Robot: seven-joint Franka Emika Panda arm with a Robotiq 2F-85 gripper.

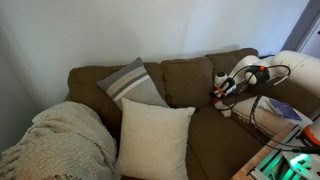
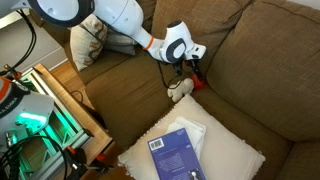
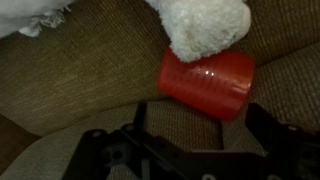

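A red cup [image 3: 208,82] lies on the brown couch [image 3: 95,70] in the wrist view, partly under a fluffy white plush [image 3: 205,25]. My gripper is open, one finger toward each side of the red object's near edge, with nothing held. In exterior view 2 the gripper [image 2: 197,58] hangs by the couch backrest, just above the red object [image 2: 199,82]. The plush [image 2: 181,90] sits beside it on the seat. In exterior view 1 the arm hides most of this spot.
A purple book [image 2: 180,155] and a white cloth [image 2: 190,128] rest on a cream pillow [image 2: 238,158] near the plush. Far along the couch are a cream pillow [image 1: 153,142], a striped pillow [image 1: 132,84] and a fuzzy blanket [image 1: 60,145]. The backrest stands close behind the gripper.
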